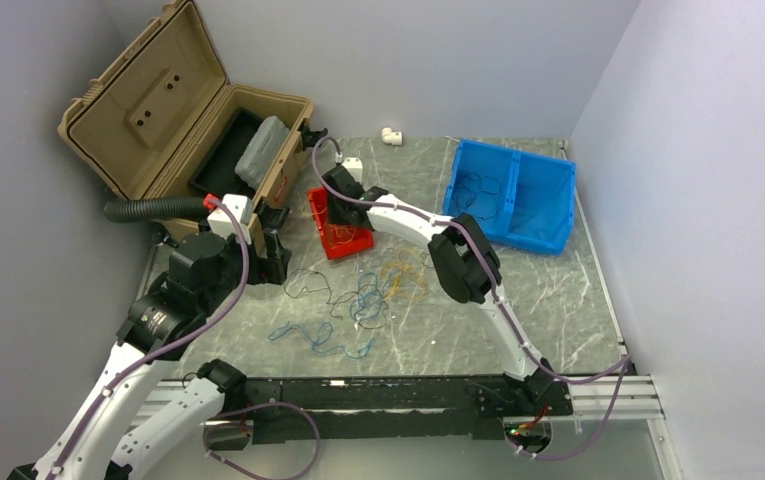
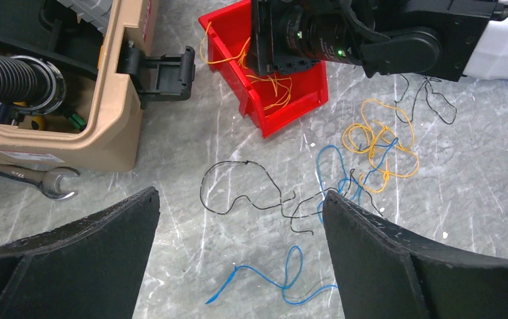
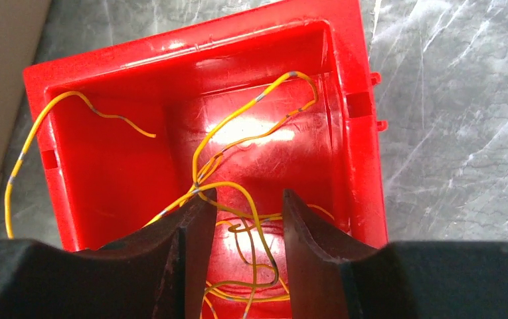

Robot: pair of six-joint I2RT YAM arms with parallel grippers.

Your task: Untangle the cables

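Note:
My right gripper is over the red bin (image 3: 364, 173), its fingers part open. Loops of yellow cable (image 3: 228, 119) pass between and below these fingers; none looks clamped. One yellow strand hangs over the bin's left wall. On the table lie a black cable (image 2: 264, 206), partly crossing a blue cable (image 2: 322, 169), and a yellow cable (image 2: 404, 149) tangled with the blue. Nearer the front, a separate-looking blue cable (image 2: 281, 286) lies loosely curved. My left gripper stands open and empty above the table's left side.
An open tan case (image 1: 288, 105) stands at the back left, close to the red bin. A two-part blue bin (image 1: 558, 245) holds black cable in its left compartment. The table's right front is clear. A white pipe fitting (image 1: 391, 137) lies at the back.

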